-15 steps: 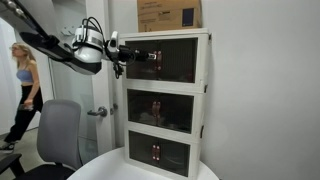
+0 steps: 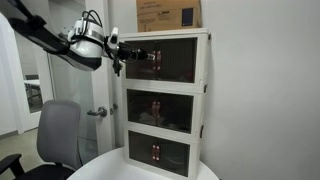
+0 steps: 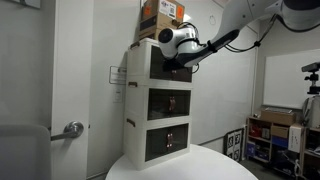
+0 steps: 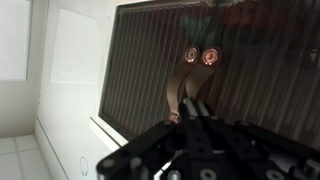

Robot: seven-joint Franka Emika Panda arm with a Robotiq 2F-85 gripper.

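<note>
A white cabinet [image 2: 203, 110] with three stacked, dark-doored compartments stands on a round white table [image 2: 112, 168]. All its doors look closed. My gripper [image 2: 152, 56] reaches in from the left at the top compartment, close to the middle where its two doors meet. Two leather-like strap handles hang there, the left handle [image 4: 178, 80] and the right handle [image 4: 201, 77], each fixed with a copper-coloured rivet. In the wrist view the dark gripper is shut, its tips right by the lower part of the straps. Nothing shows clearly between the fingers.
Cardboard boxes [image 2: 168, 16] sit on top of the cabinet. To the left are a grey office chair [image 2: 58, 135] and a door with a lever handle [image 2: 98, 112]. The table in front of the cabinet is bare.
A person walking at the far left has gone out of view. The arm has shifted only slightly by the top compartment, and the doors look the same.
</note>
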